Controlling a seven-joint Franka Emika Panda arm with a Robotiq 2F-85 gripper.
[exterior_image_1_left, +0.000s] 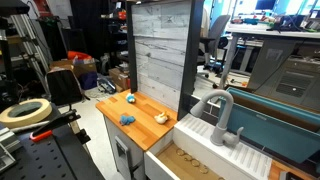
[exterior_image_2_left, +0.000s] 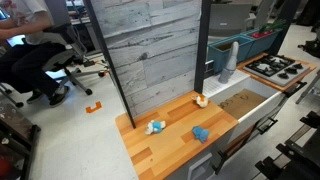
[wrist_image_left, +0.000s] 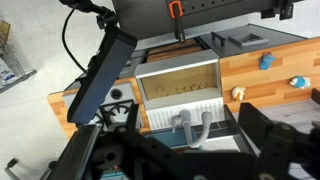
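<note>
In the wrist view my gripper is open, its dark fingers apart at the lower left and lower right, with nothing held between them. Below it a white drawer (wrist_image_left: 183, 84) stands pulled out, showing a brown bottom with small ring-like marks. The same drawer (exterior_image_2_left: 240, 103) appears in exterior view 2. On the wooden counter (exterior_image_2_left: 176, 126) lie a blue toy (exterior_image_2_left: 200, 133), a blue-and-white toy (exterior_image_2_left: 155, 127) and an orange-and-white toy (exterior_image_2_left: 201, 101). In the wrist view these toys are off to the right, clear of my fingers.
A grey faucet (exterior_image_1_left: 223, 115) rises from the white sink area beside the drawer. The stove (exterior_image_2_left: 274, 66) is farther right, and a blue-green bin (exterior_image_1_left: 262, 125) lies behind the sink. A grey plank wall (exterior_image_2_left: 158, 55) borders the counter's back. Part of the counter is bare.
</note>
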